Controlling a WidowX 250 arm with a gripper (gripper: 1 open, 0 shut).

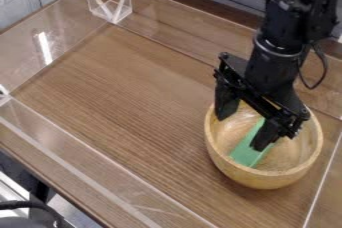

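My black gripper (pixel 261 113) reaches down from the upper right, open, its two fingers over a tan round bowl (pixel 274 177). A green object (pixel 249 151) lies in the bowl, partly hidden behind the gripper's right finger. I cannot tell whether the fingers touch it.
The wooden table (pixel 107 122) is clear through the middle and left. A clear plastic holder (pixel 110 4) stands at the back left. Dark objects lie at the lower-left edge.
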